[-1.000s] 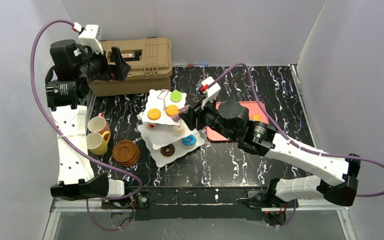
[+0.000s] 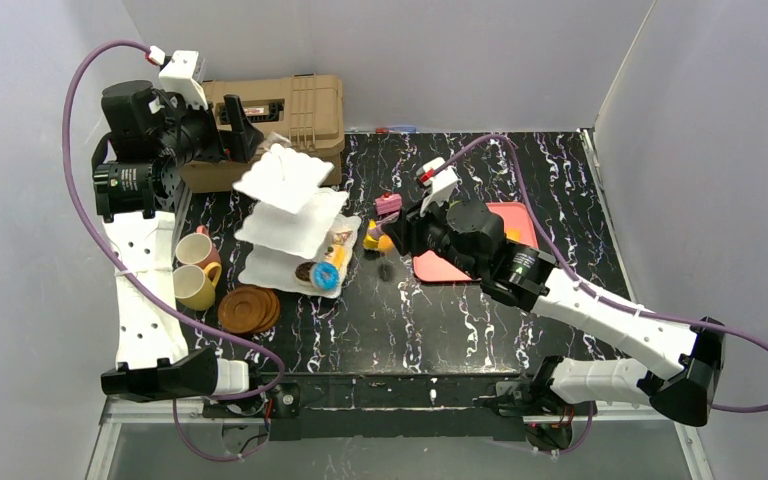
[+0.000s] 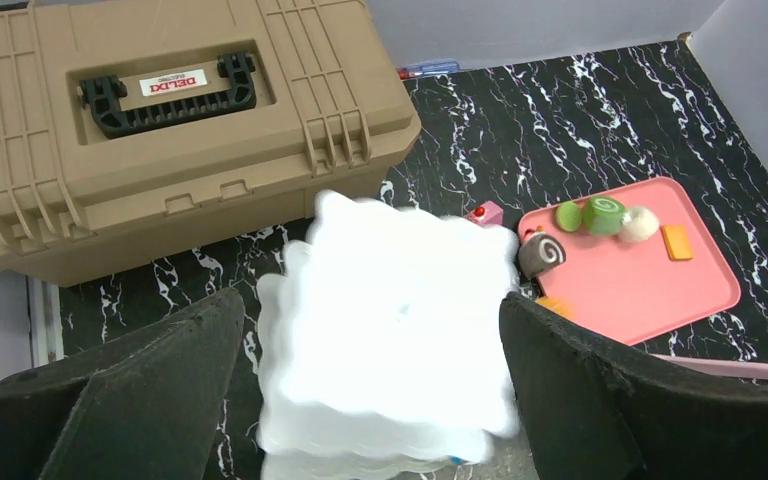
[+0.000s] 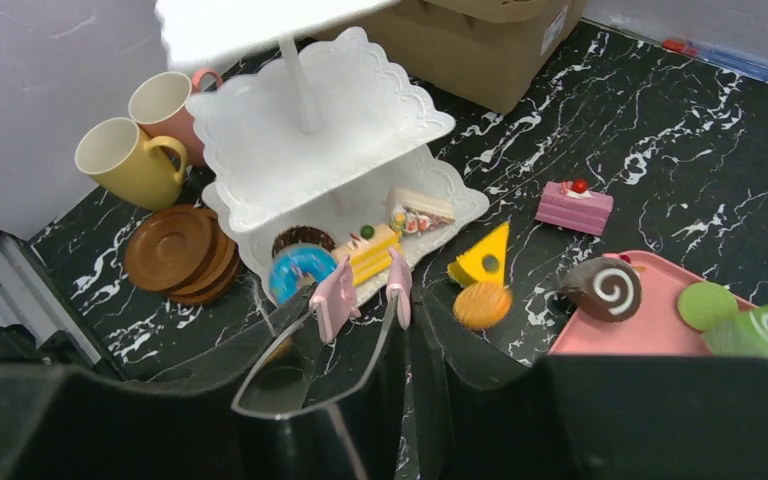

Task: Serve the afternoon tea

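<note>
The white tiered stand (image 2: 285, 175) leans, blurred, at the left-centre, its upper tiers empty, its bottom tier holding donuts and cake slices (image 4: 370, 255). Right of it lie pink cake (image 4: 572, 212), cheese wedge (image 4: 470, 265) and an orange biscuit (image 4: 482, 305); roll cake (image 4: 605, 290) and green pieces (image 4: 705, 305) are on the pink tray (image 3: 640, 290). My right gripper (image 2: 400, 225) is shut among them, pink tips at its front; whether anything sits between is unclear. My left gripper (image 2: 245, 130) stands open over the brown case's front, empty.
Yellow mug (image 2: 193, 288), pink mug (image 2: 190, 250) and brown coasters (image 2: 245, 310) stand at the left. The brown case (image 2: 310, 110) fills the back left. Dark marble is clear at the front and back right.
The stand has swung up and leftward, and pieces from its upper tiers have scattered rightward onto the table and tray. The right arm has moved right. The left arm is still.
</note>
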